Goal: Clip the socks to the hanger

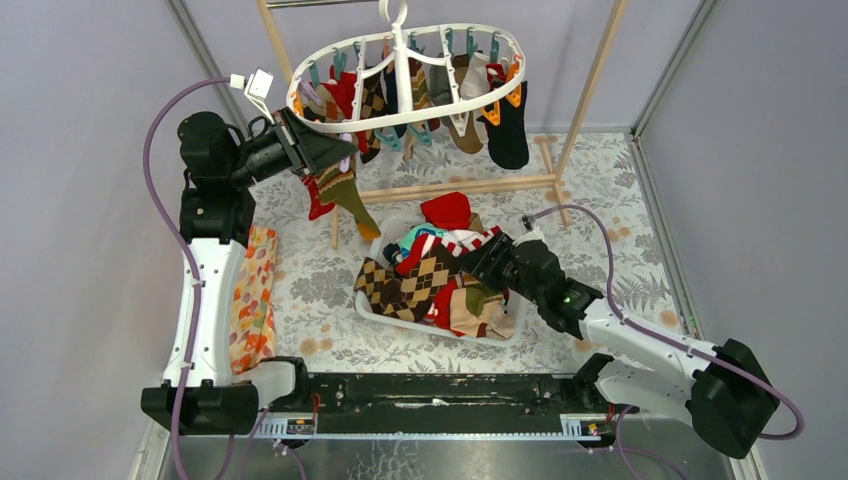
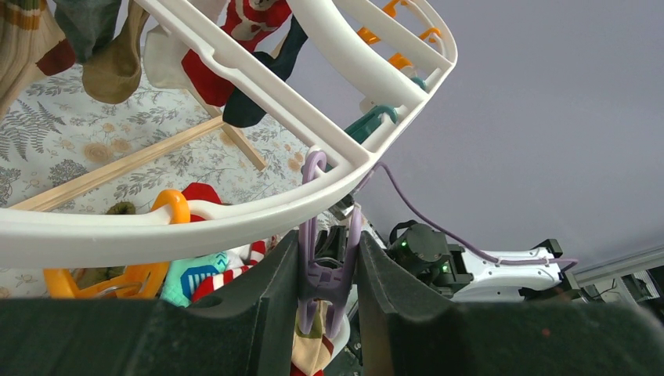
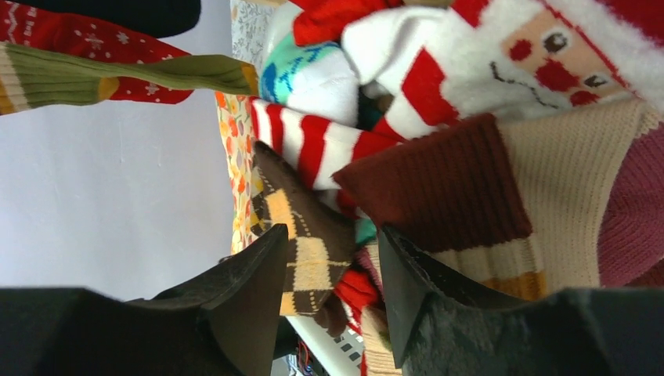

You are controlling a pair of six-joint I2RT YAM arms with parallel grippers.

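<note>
The white oval hanger (image 1: 475, 103) carries socks on coloured clips. My left gripper (image 1: 335, 150) is at its near left side, shut on a lilac clip (image 2: 325, 286) that hangs from the rim; a striped olive sock (image 1: 342, 195) hangs just below it in the top view. In the white basket (image 1: 375, 317) lie mixed socks: argyle, Santa, red-and-white striped. My right gripper is open, low over the pile, with a brown-topped sock (image 3: 442, 184) and an argyle sock (image 3: 309, 254) around its fingertips.
A wooden rack (image 1: 590, 75) holds the hanger and stands on the floral mat. An orange patterned cloth (image 1: 250, 300) lies at left. Walls border both sides; the mat right of the basket is clear.
</note>
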